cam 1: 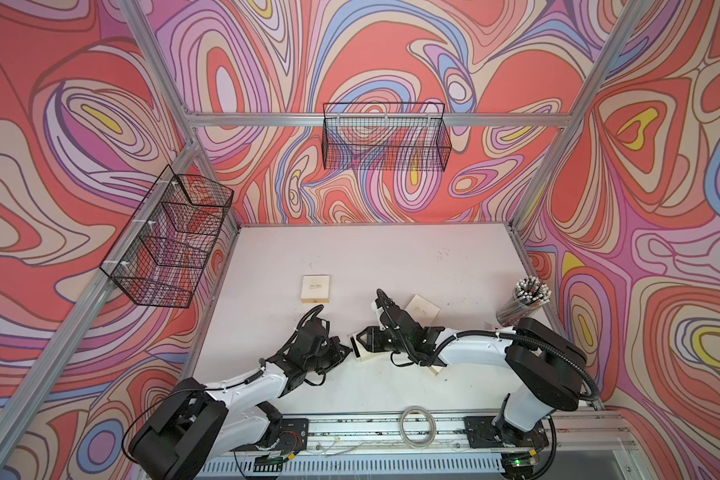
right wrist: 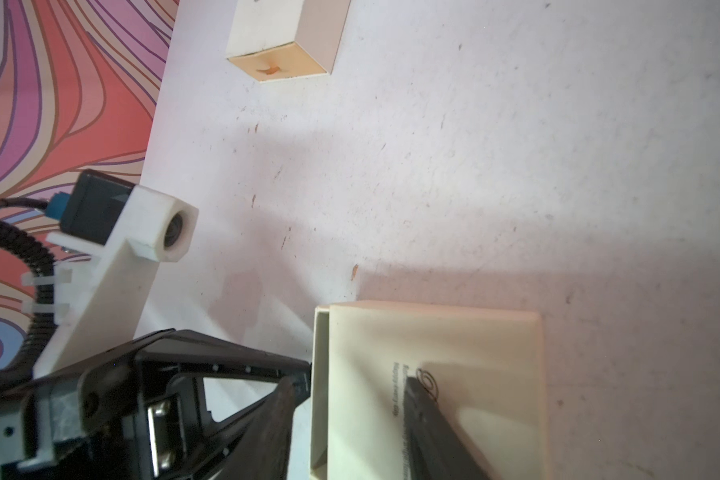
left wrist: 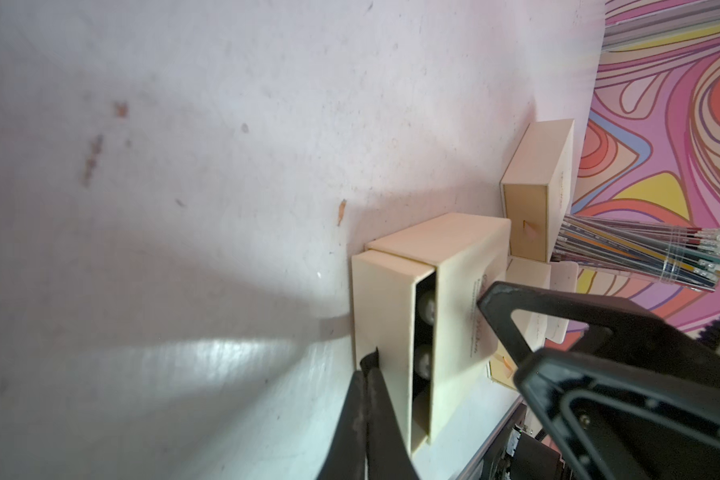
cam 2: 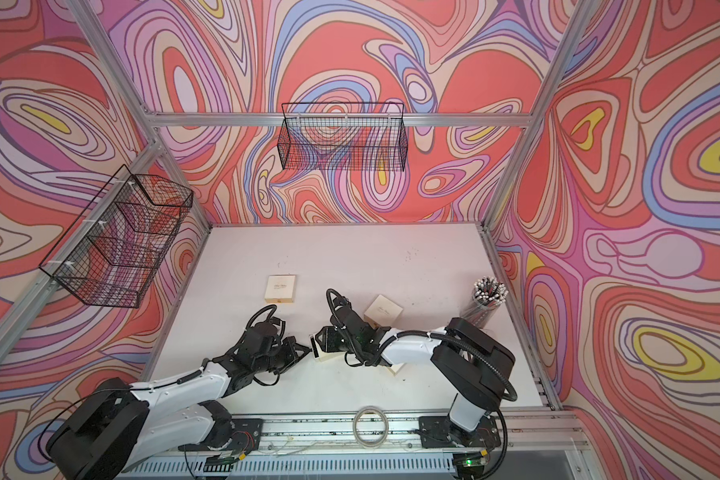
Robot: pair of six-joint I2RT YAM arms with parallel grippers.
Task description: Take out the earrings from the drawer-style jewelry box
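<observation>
A cream drawer-style jewelry box (left wrist: 464, 280) lies between my grippers, its drawer (left wrist: 388, 312) slid slightly out on the left wrist side. Inside the narrow dark gap, round pearl-like earrings (left wrist: 426, 306) show in part. My left gripper is shut at the drawer's front face, on what looks like its thin dark pull tab (left wrist: 369, 361). Over the printed top of the same box, my right gripper has its fingers (right wrist: 436, 428) standing apart; whether they grip the box is unclear. The rest of the drawer's inside is hidden.
Another small box (cam 1: 315, 288) sits farther back on the left. More boxes (cam 1: 421, 309) lie behind the right gripper, partly hidden by it. A clear holder of pencils (cam 1: 524, 300) stands at the right edge. The table's back half (cam 1: 376, 252) is mostly free.
</observation>
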